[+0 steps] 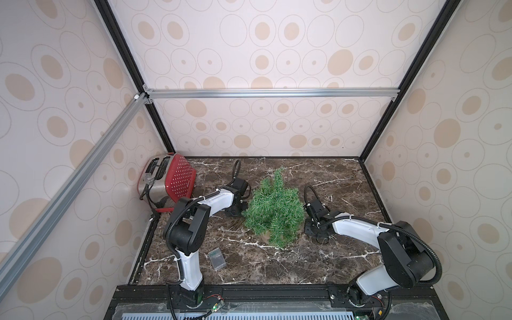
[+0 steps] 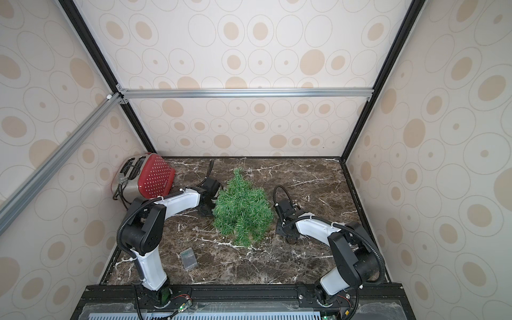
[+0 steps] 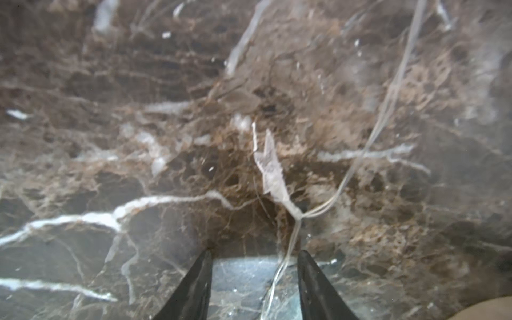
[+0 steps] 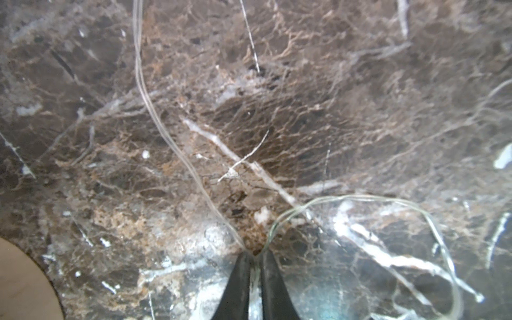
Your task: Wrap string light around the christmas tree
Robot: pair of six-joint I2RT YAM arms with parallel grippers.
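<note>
The green Christmas tree [image 1: 274, 208] stands between my two arms on the marble tabletop. Its round wooden base shows at the edge of both wrist views. In the left wrist view my left gripper is open, its fingers apart. The thin pale string light [image 3: 344, 181] lies below, and one strand passes through the gap between those fingers, with a twisted end above them. On the tree's other side, my right gripper is shut on the string light [image 4: 192, 173], which loops out to the right of the tips. Overhead, the wire is too fine to make out.
A red toaster [image 1: 180, 177] stands at the back left, behind my left arm. A small clear box [image 1: 217, 258] lies at the front left of the tabletop. The marble is bare in front of the tree and along the back.
</note>
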